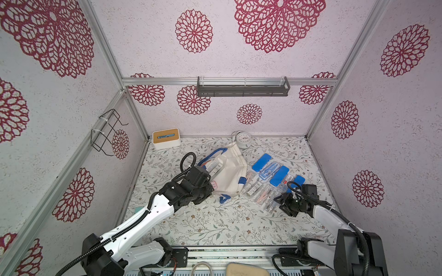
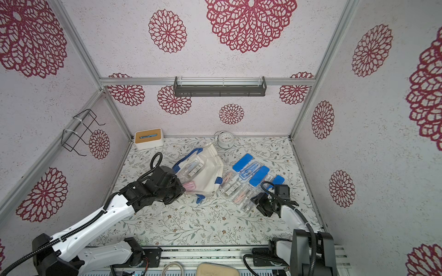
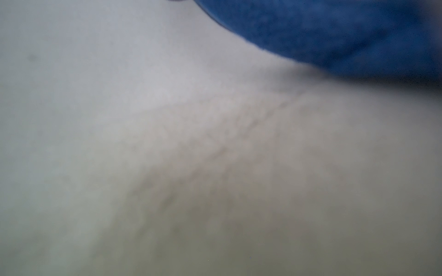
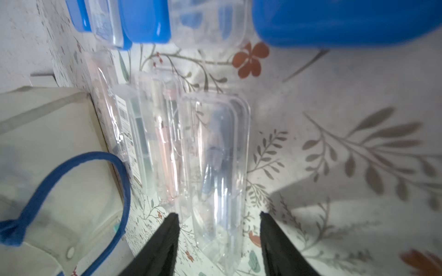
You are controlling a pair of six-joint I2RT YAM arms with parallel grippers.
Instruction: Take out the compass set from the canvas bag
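Note:
The cream canvas bag (image 1: 230, 174) with blue straps lies mid-table, clear cases showing in its mouth (image 2: 192, 168). My left gripper (image 1: 202, 195) is at the bag's left front; the left wrist view shows only blurred cream and blue cloth, fingers hidden; in the top views it is too small to read. My right gripper is part open above a clear case (image 4: 214, 165) holding small grey parts, at the end of the row right of the bag. I cannot tell if it is a compass set.
Clear cases (image 1: 260, 195) and blue cases (image 1: 278, 175) lie in rows at right. A white box (image 1: 166, 142) stands at back left, a round white object (image 1: 244, 140) at back centre. The front of the table is clear.

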